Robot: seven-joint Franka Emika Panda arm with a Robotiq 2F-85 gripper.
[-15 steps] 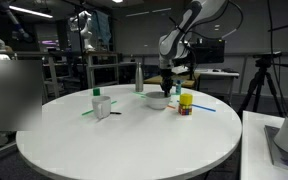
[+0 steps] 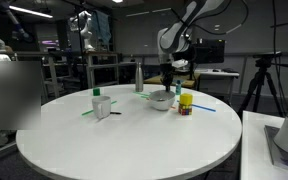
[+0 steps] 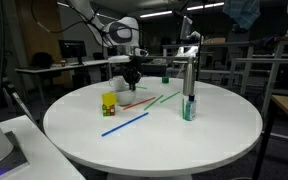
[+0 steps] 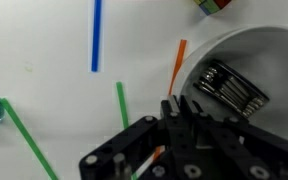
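Observation:
A grey-white bowl (image 2: 162,101) is towards the far right of the round white table, and it also shows in exterior view 2 (image 3: 124,98). Inside it, the wrist view reveals a dark object with pale stripes (image 4: 232,88). My gripper is at the bowl's far rim, its fingers closed with the rim seemingly pinched between them. Much of the fingertip contact is dark and small. Whether the bowl's base touches the table cannot be made out.
Beside the bowl sits a yellow multicoloured block (image 2: 186,104). Blue (image 3: 125,124), orange (image 3: 141,102) and green (image 4: 29,138) sticks lie nearby. A small bottle (image 3: 189,108), a tall bottle (image 2: 139,80) and a mug (image 2: 101,107) stand apart. The table's front (image 2: 124,150) is clear.
The bowl has shifted slightly to the right in exterior view 1, closer to the yellow block, and my gripper has moved along with it. The other objects look still.

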